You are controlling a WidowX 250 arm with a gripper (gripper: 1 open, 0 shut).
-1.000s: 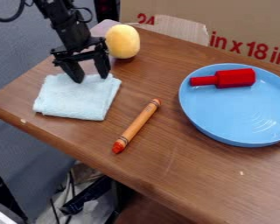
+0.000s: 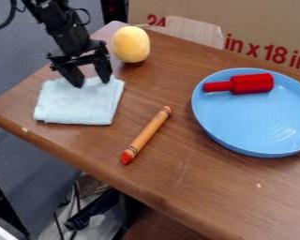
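The black gripper (image 2: pixel 85 75) is low over a folded pale cloth (image 2: pixel 78 105) at the left of the table, its fingertips at the cloth's back part. Whether it is open on the cloth or holds some of it is not clear. A yellow egg-shaped object (image 2: pixel 130 45) sits behind it to the right. An orange crayon-like stick (image 2: pixel 149 130) lies in the middle. A red roller (image 2: pixel 250 83) rests on a blue plate (image 2: pixel 250 122) at the right.
The wooden table (image 2: pixel 178 187) has clear room at the front. A cardboard box (image 2: pixel 259 28) stands behind it. The table's left edge is close to the cloth.
The gripper has shifted slightly, and the cloth's back edge sits a little differently under it. The other objects have not moved.
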